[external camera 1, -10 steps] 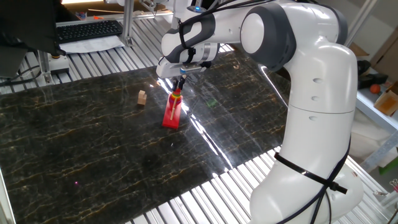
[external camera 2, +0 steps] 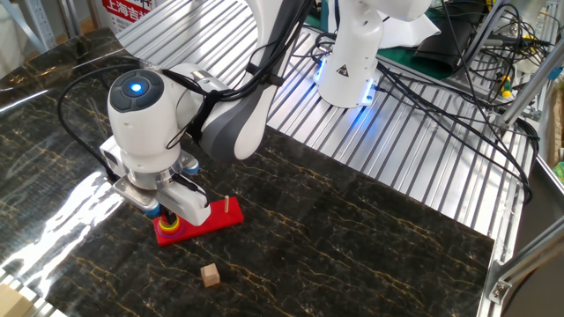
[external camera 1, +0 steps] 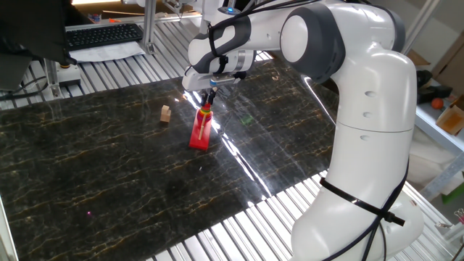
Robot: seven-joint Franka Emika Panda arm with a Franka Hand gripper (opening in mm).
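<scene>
A red board (external camera 1: 199,138) lies flat on the dark marbled table, a thin wooden peg (external camera 2: 226,204) standing toward one end. At its other end sit stacked rings, with a yellow ring (external camera 2: 168,224) showing among red ones. My gripper (external camera 1: 209,98) points down right over these rings, its dark fingertips at the top of the stack. In the second exterior view the hand hides most of the fingers. Whether they are open or closed around something cannot be made out. A small wooden block (external camera 2: 210,275) rests on the table, apart from the board.
Wide stretches of the marbled table (external camera 1: 87,174) are bare. A ribbed metal surface (external camera 2: 414,167) borders it, with my own white base (external camera 2: 348,79) in the second exterior view. A keyboard (external camera 1: 104,35) lies beyond the table's far edge.
</scene>
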